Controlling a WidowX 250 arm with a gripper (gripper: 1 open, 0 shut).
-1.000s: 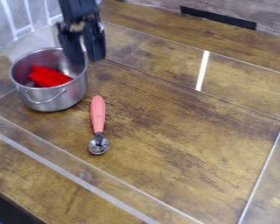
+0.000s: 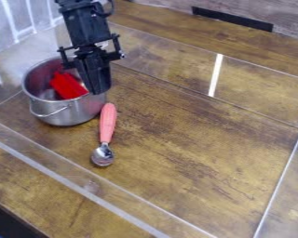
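A steel pot (image 2: 59,108) stands at the left of the table, with a red object (image 2: 66,83) inside it. My black gripper (image 2: 93,77) hangs over the pot's right part, low by its rim and partly in front of the red object; it looks shut, and nothing shows held in it. Below and right of the pot lies a scoop (image 2: 107,125) with a pink handle and a round metal head pointing toward the near edge.
The wooden table (image 2: 208,158) is clear across the middle and right. A pale strip (image 2: 216,74) crosses it at the back right, and light seams or tape lines run along its left and right parts.
My gripper has come down and toward the viewer from behind the pot, and has shifted slightly left over it in the last moment. The scoop lies about where it was.
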